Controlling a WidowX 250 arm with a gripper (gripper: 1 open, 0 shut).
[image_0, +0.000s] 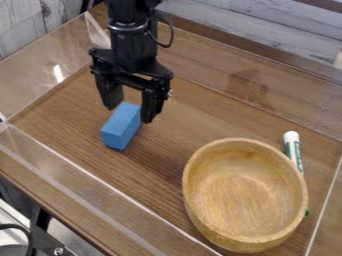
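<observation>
My black gripper (130, 98) is open, its two fingers pointing down just above a blue block (122, 128) that lies on the wooden table left of centre. The upper end of the block is close beneath the fingers; whether they touch it I cannot tell. Nothing shows held between the fingers.
A tan bowl (243, 195) sits at the lower right. A white and green marker (294, 150) lies just right of it. The middle and upper right of the table (227, 90) are clear. A raised clear edge runs along the left side.
</observation>
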